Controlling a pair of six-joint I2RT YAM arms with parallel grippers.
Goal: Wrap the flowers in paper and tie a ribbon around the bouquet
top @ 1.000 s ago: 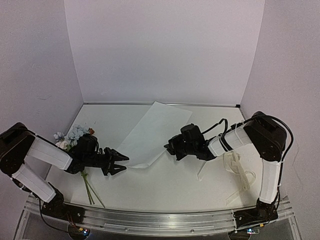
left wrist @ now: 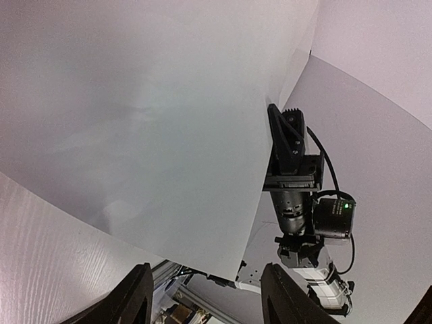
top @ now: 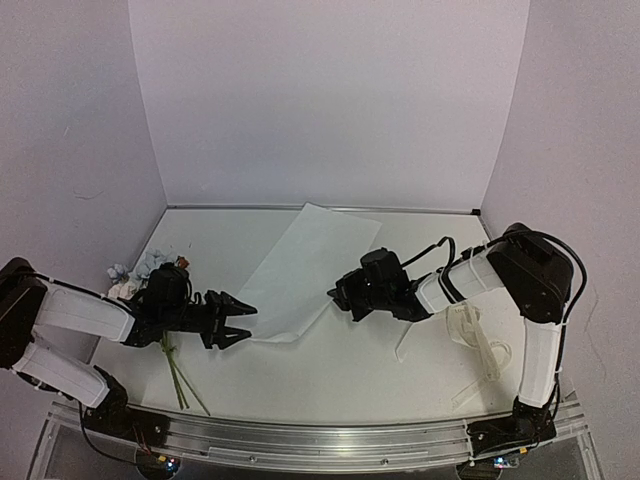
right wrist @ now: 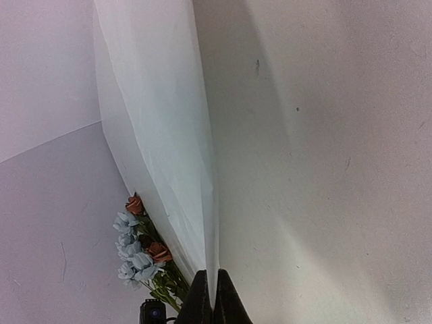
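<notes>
A white wrapping sheet (top: 310,265) slants across the middle of the table. My right gripper is shut on the sheet's edge, and the paper (right wrist: 172,135) rises from between its fingertips in the right wrist view. At the sheet's left corner, my left gripper (top: 240,320) stands open, with nothing seen between its fingers; the paper (left wrist: 169,135) fills much of its wrist view beyond them. Blue and red fake flowers (right wrist: 138,253) lie at the table's left, their green stems (top: 183,385) reaching toward the front, partly hidden under my left arm.
A cream ribbon (top: 485,345) lies loosely looped at the right, beneath my right arm. A metal rail (top: 320,455) runs along the front edge, and walls close off the back and sides. The front middle of the table is clear.
My left arm has risen a little and shifted slightly toward the front left. The sheet's near edge sits slightly lower in view. My right arm stays put.
</notes>
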